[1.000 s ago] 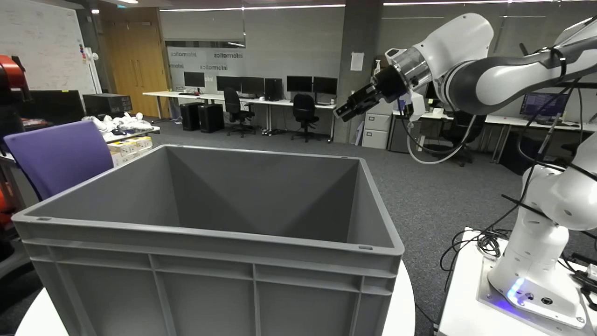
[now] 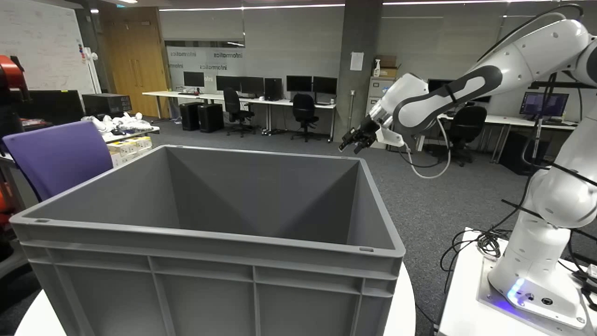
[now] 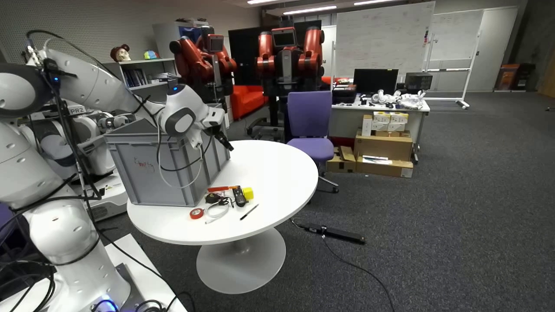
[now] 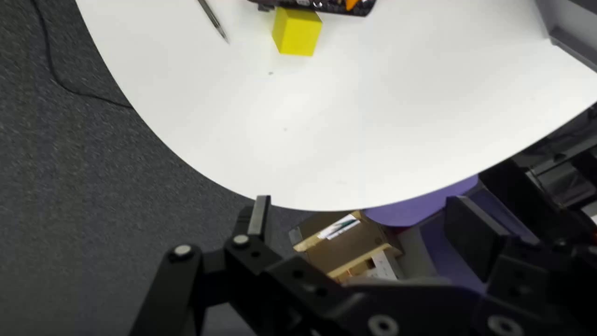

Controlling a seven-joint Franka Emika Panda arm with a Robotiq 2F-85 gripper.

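Note:
My gripper is open with its black fingers spread wide and nothing between them. It hangs above the white round table, tilted so that the wrist view looks over the table's edge. On the tabletop lies a yellow block, some way from the fingers. A pen rests near it, and a black tool is cut off by the top of the wrist view. Beside these, exterior view 2 shows a red tape roll, a white cable and a red tool.
A large grey crate stands on the table; its visible interior looks bare, its floor hidden. A purple chair is just past the table edge. The tabletop is clear between the yellow block and the far edge.
In exterior view 1 the arm has reached farther out and the gripper has dropped lower, tilting more steeply downward. The crate has stayed in place.

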